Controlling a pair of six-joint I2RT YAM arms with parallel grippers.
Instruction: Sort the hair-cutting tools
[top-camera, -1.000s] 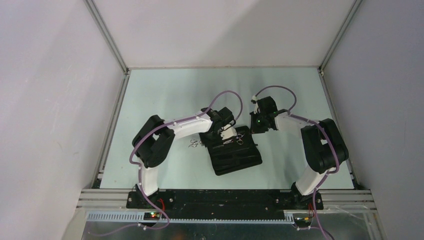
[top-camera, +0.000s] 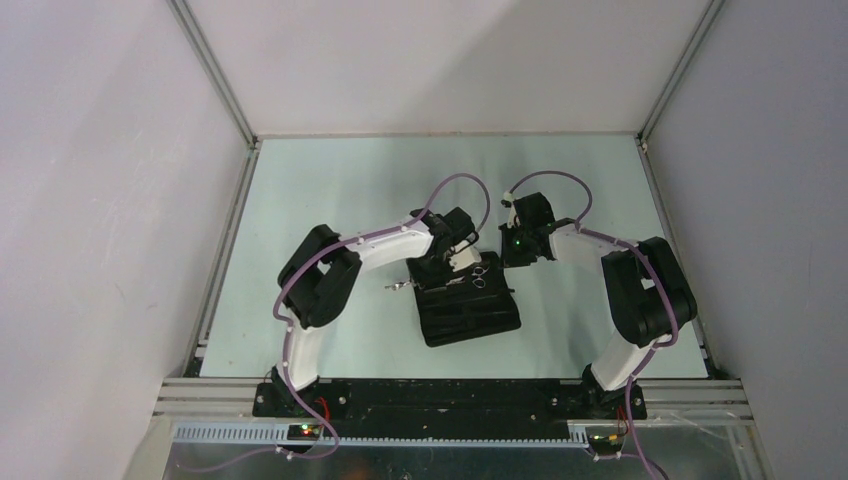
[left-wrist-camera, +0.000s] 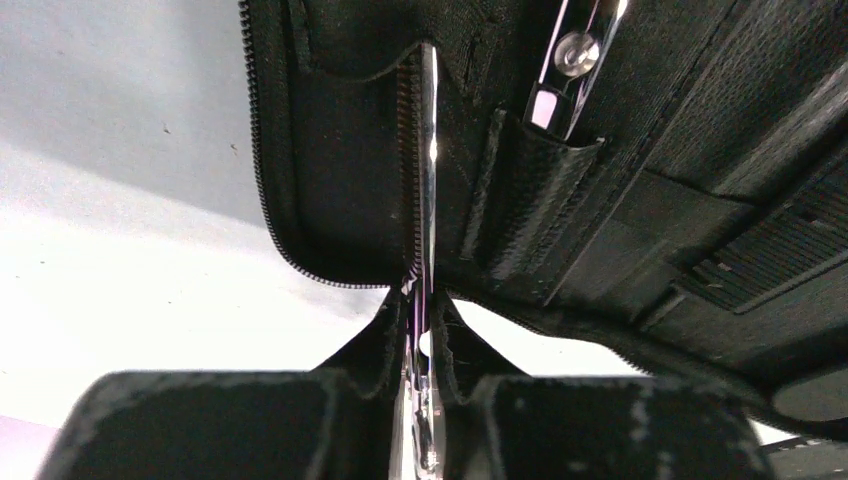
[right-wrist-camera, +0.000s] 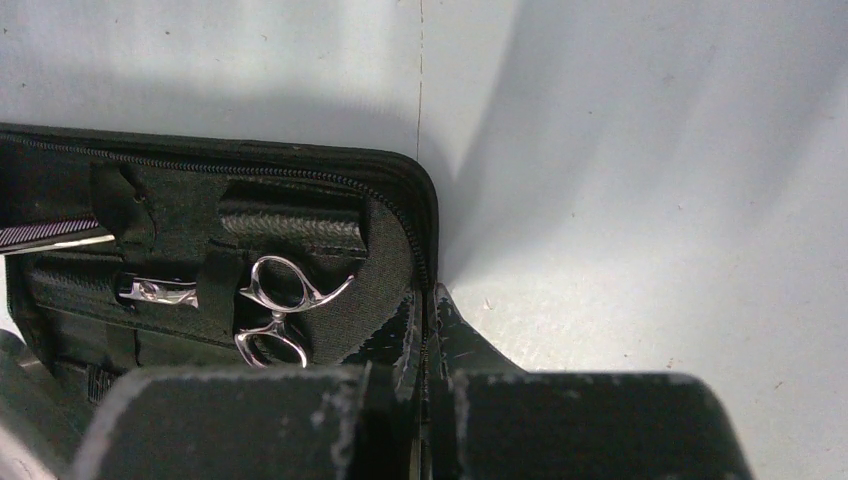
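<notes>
The black zip case (top-camera: 470, 325) lies open in the middle of the table. In the left wrist view my left gripper holds shiny scissors (left-wrist-camera: 427, 170) between its fingers, their long blade lying along a pocket at the case's edge. Another steel tool (left-wrist-camera: 575, 55) sits in a neighbouring pocket. My right gripper is shut at the case's corner, on its zipped edge by the look of it. Silver scissors (right-wrist-camera: 280, 282) and a comb-like tool (right-wrist-camera: 50, 237) rest in loops there.
The white table (top-camera: 320, 175) is clear behind and around the case. The left arm covers the case's upper left part in the top view. Side walls bound the table.
My left gripper has moved slightly right and up in the top view, the shiny scissors in it shifting rightward. The right arm has stayed still.
</notes>
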